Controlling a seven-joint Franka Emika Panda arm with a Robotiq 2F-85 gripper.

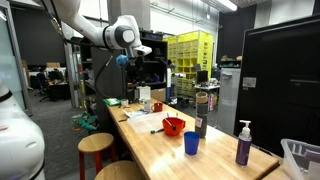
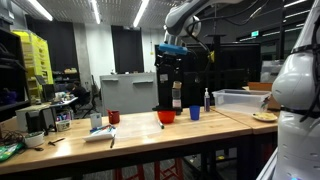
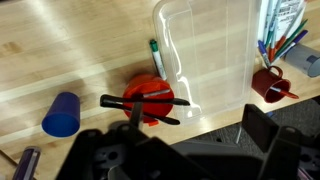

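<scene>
My gripper is high above the table, its dark fingers spread wide and empty. In the wrist view a red bowl [image 3: 138,86] lies below and to the left of the gap, with black utensils [image 3: 125,102] across it. Beside the bowl is a dark green marker [image 3: 155,58]. A clear shallow tray [image 3: 182,42] lies flat under the gap. The blue cup [image 3: 62,115] is further left, and a red mug [image 3: 266,82] is at the right. Exterior view 1 shows the bowl [image 1: 173,127] mid-table and the cup [image 1: 191,144] nearer the camera.
A grey bottle [image 1: 201,126] stands behind the blue cup. Near the table's right end are a purple soap bottle [image 1: 243,146] and a clear bin [image 1: 302,158]. Stools [image 1: 96,143] stand along the left side. The table's near part is bare.
</scene>
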